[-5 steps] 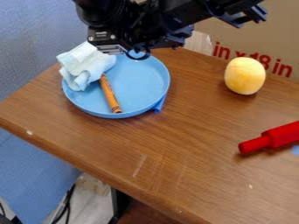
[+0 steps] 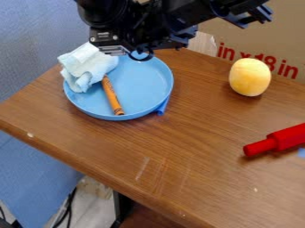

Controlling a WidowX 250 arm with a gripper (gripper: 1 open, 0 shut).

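Note:
A black arm reaches in from the top, its gripper [image 2: 117, 44] low over the back of a round blue plate [image 2: 152, 89]. I cannot make out whether its fingers are open or shut. On the plate's left side lies a crumpled pale cloth [image 2: 86, 64], close below the gripper. An orange stick-like object [image 2: 112, 96] lies on the plate beside the cloth, running toward the front.
A yellow round fruit [image 2: 251, 77] stands at the back right. A red cylinder with a handle [image 2: 284, 139] lies at the right edge. A cardboard box [image 2: 256, 31] is behind. The wooden table [image 2: 167, 169] is clear in front; its left edge drops away.

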